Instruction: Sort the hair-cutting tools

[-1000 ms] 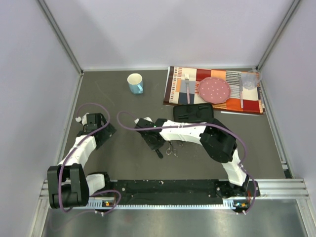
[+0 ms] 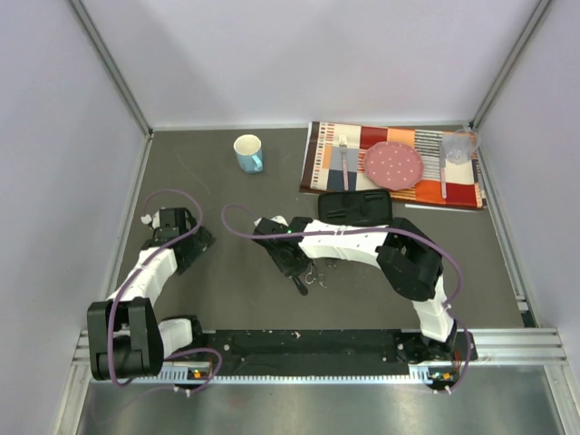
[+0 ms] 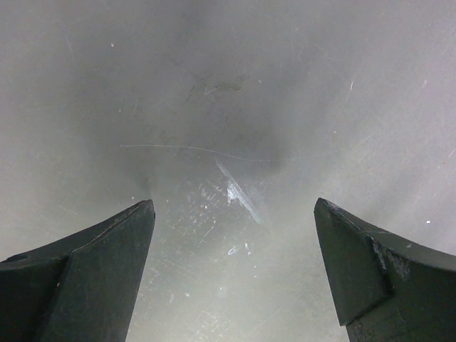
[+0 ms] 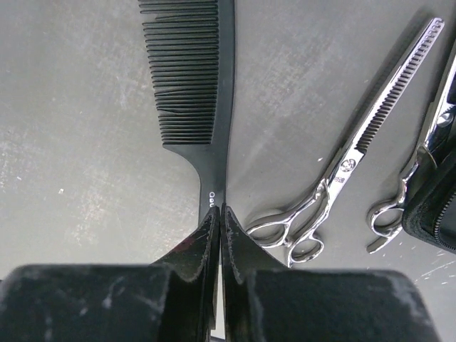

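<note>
A black comb (image 4: 222,107) lies in the right wrist view with its teeth to the left. My right gripper is shut, its fingertips over the comb's handle; nothing shows clearly between them. A dark narrow end (image 2: 300,287) sticks out below this gripper in the top view. To its right are thinning scissors (image 4: 347,165) and a second pair of scissors (image 4: 406,182), partly covered by a black zipped case (image 4: 436,206). That case (image 2: 354,208) lies open in the top view. Over bare table at the far left, my left gripper stands open and empty.
A blue mug (image 2: 249,154) stands at the back. A patterned placemat (image 2: 417,193) at the back right carries a pink plate (image 2: 393,165), a fork (image 2: 343,163), a knife (image 2: 443,172) and a clear glass (image 2: 459,147). The table's left and right front areas are free.
My right gripper has shifted slightly to the right, and the dark narrow end below it has shifted the same way. My left arm stays put.
</note>
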